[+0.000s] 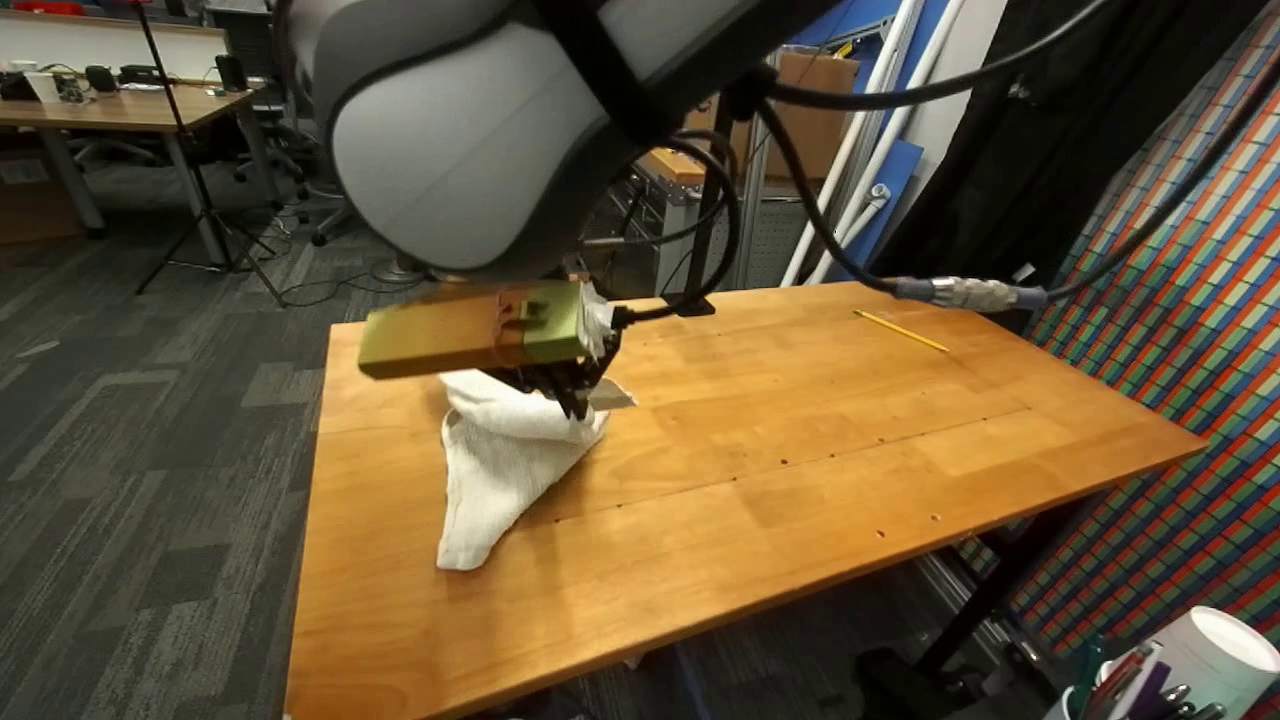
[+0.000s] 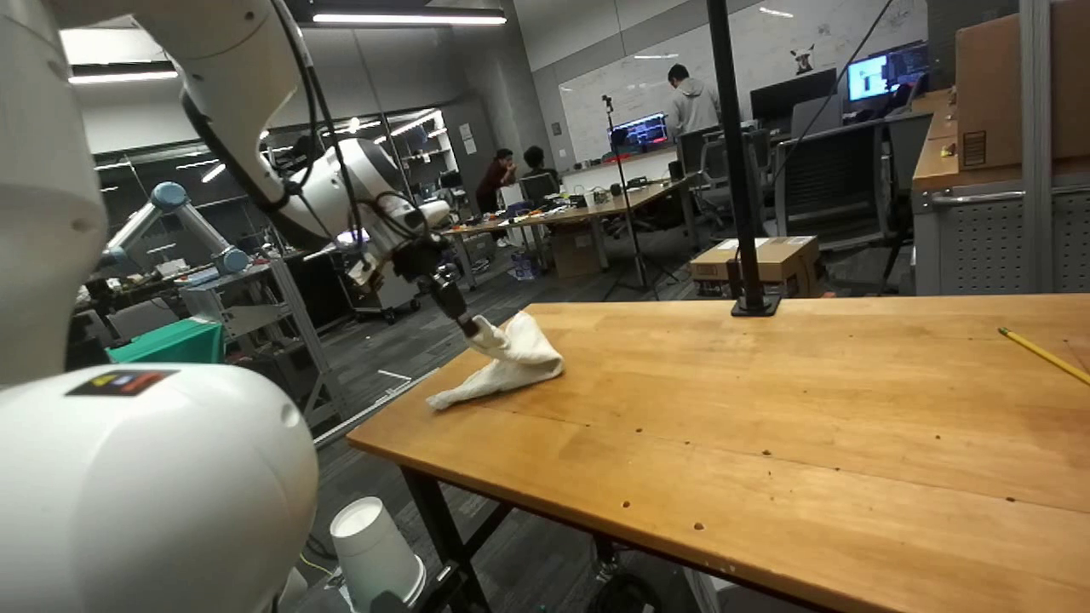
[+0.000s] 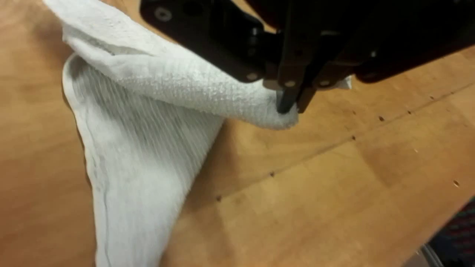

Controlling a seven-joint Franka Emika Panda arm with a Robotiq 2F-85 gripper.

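Observation:
A white cloth (image 1: 504, 474) lies partly on the wooden table (image 1: 768, 480), its upper part folded over and raised. My gripper is shut with an edge of the cloth (image 3: 133, 178) pinched between its fingertips, as the wrist view shows. In the first exterior view the gripper (image 1: 582, 408) is tilted low over the cloth's far right part. From the second exterior view, the gripper (image 2: 470, 327) reaches down to the cloth's raised corner (image 2: 511, 358) near the table's left end.
A yellow pencil (image 1: 902, 331) lies at the far right of the table. A black post (image 2: 754, 276) rises from the back edge. The middle and right of the tabletop are otherwise clear; the table's left edge is close to the cloth.

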